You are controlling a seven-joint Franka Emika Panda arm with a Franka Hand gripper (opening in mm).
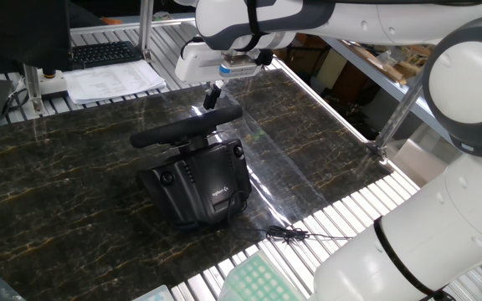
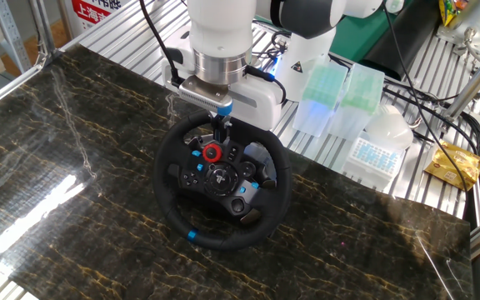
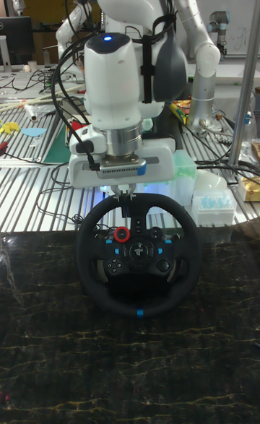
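A black steering wheel (image 2: 282,179) on its black base (image 1: 203,184) stands on the dark marbled table top. On its face, a red dial (image 2: 212,152) and several blue buttons show in the second and third exterior views. My gripper (image 1: 212,97) points down close to the wheel's rim, its dark fingers near the edge. Seen from the other side, the gripper (image 2: 219,129) overlaps the wheel's upper part, just above the red dial. In the third exterior view, the gripper (image 3: 127,209) is at the upper rim. Whether the fingers touch the wheel, or how they stand, is too small to tell.
Translucent green-tinted boxes (image 2: 319,100) and a white rack with blue tips (image 2: 375,160) stand beside the table top. A coiled black cable (image 1: 287,233) lies near the base. Papers (image 1: 114,81) and a keyboard (image 1: 105,54) rest at the far side. Marbled surface around the wheel is clear.
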